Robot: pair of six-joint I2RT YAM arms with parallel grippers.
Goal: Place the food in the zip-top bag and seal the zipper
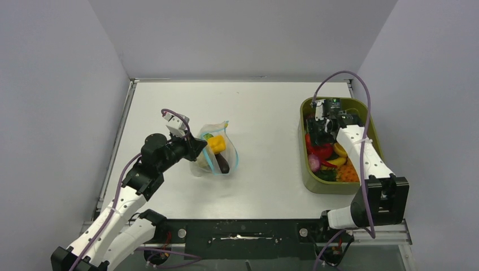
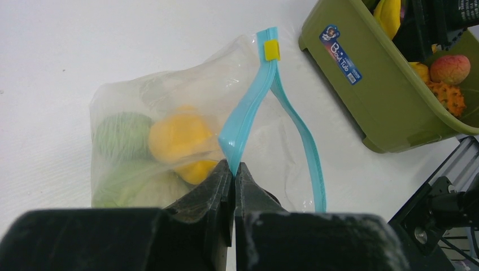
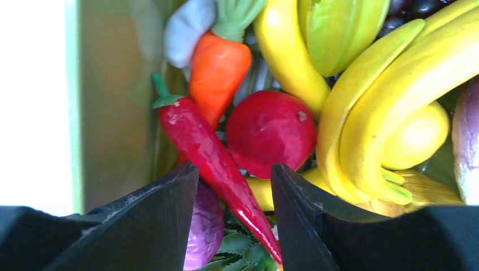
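The clear zip top bag [image 2: 197, 76] with its blue zipper edge lies on the table. Inside it show a yellow pepper [image 1: 216, 144], a dark eggplant [image 1: 222, 164] and pale green shapes. Its mouth stands open toward the right. My left gripper is shut on the blue-edged rim. On the right, the green bin [image 1: 312, 184] holds several foods, and my right gripper is low inside it, fingers apart. A red chili [image 3: 212, 158] runs diagonally across the gap between those fingers; whether they touch it I cannot tell.
Around the chili lie a carrot [image 3: 219, 70], a round red fruit [image 3: 271, 132], bananas [image 3: 367, 118] and a purple onion [image 3: 204, 228]. The bin's wall [image 3: 113, 113] rises close on the left. Bare table separates bag and bin.
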